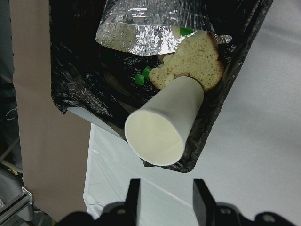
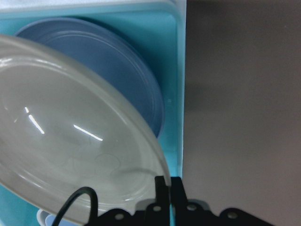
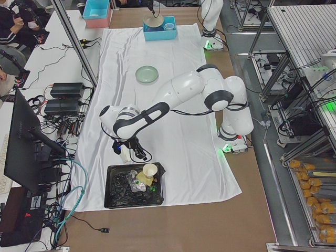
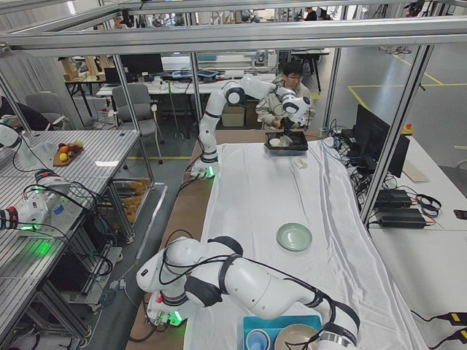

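A white paper cup [image 1: 164,120] stands upright at one corner of a black bag-lined tray [image 3: 116,194], beside a bread slice [image 1: 192,63], crumpled foil [image 1: 136,35] and small green bits. Just outside that corner my left gripper stands open with nothing between its fingers. At the far end, my right gripper is shut on the rim of a beige bowl [image 2: 70,132], held tilted over a blue bin [image 2: 174,66] with a blue plate [image 2: 120,61] and a cup inside.
A green plate [image 3: 147,74] sits mid-table on the white cloth, which is otherwise mostly clear. A pale folded item [image 4: 301,163] lies near the tray. A monitor and cables line the side table.
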